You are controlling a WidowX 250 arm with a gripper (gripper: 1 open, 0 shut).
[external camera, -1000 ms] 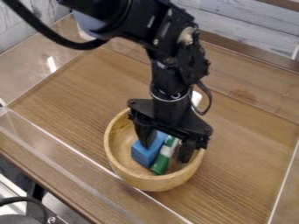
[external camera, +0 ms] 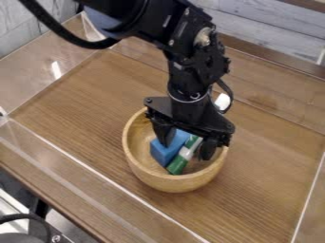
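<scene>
A round light wooden bowl stands in the middle of the table. Inside lie a blue block and a green-and-white object. My black gripper is low over the bowl, open, its fingers around the upper part of the bowl's contents; whether they touch anything is hard to tell, as the wrist hides part of the inside.
The wooden table is clear to the left and right of the bowl. A small white object is partly hidden behind the arm. A white wall runs along the back.
The gripper has moved slightly toward the back and right with the bowl. The bowl and its contents have moved a little toward the back and right.
</scene>
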